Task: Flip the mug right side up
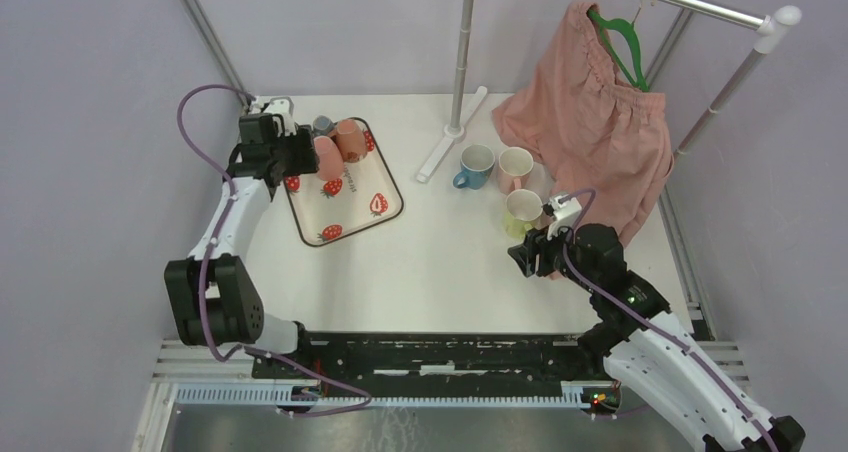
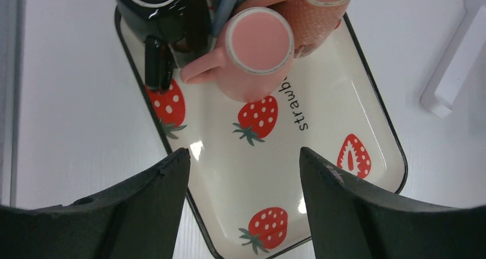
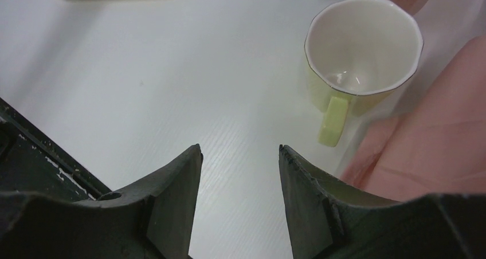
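Observation:
Upside-down mugs crowd the back of the strawberry tray (image 2: pixel 367 81): a pink mug (image 2: pixel 258 47), a darker salmon mug (image 2: pixel 318 12), a black mug (image 2: pixel 160 12) and a grey-blue one (image 1: pixel 323 125). My left gripper hangs open over the tray, empty, with these mugs beyond its fingertips. My right gripper is open and empty at the right of the table, beside an upright pale green mug (image 3: pixel 367 53).
Upright blue (image 1: pixel 474 167) and pink (image 1: pixel 515 164) mugs stand right of a white rack pole's foot (image 1: pixel 445 142). Pink clothing (image 1: pixel 585 102) hangs at the right, draping onto the table. The middle front of the table is clear.

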